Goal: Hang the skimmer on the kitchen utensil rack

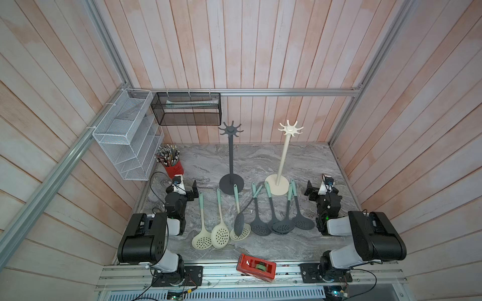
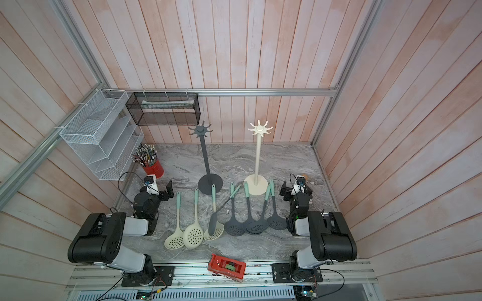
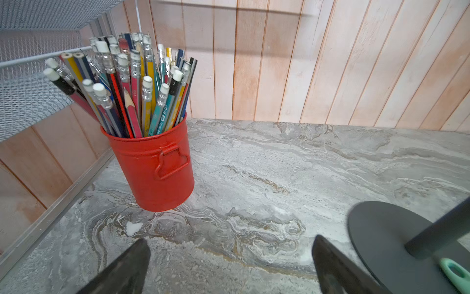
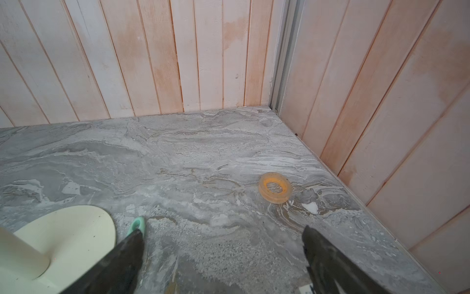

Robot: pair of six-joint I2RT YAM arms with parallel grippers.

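Several skimmers and slotted tools lie in a row on the table, handles pointing away: cream skimmers (image 1: 201,241) on the left, dark grey skimmers (image 1: 259,227) on the right. A solid grey spoon (image 1: 239,224) lies across one cream skimmer. Behind them stand two racks, a dark grey rack (image 1: 231,160) and a cream rack (image 1: 284,155), with bare hooks on top. My left gripper is open and empty, left of the row. On the right of the row, my right gripper is open too, nothing between its fingers.
A red bucket of pencils (image 3: 156,171) stands back left, under white wire shelves (image 1: 128,135). A black mesh basket (image 1: 185,107) hangs on the rail. A tape ring (image 4: 274,188) lies at right, a red tape dispenser (image 1: 256,267) in front. Table behind the racks is clear.
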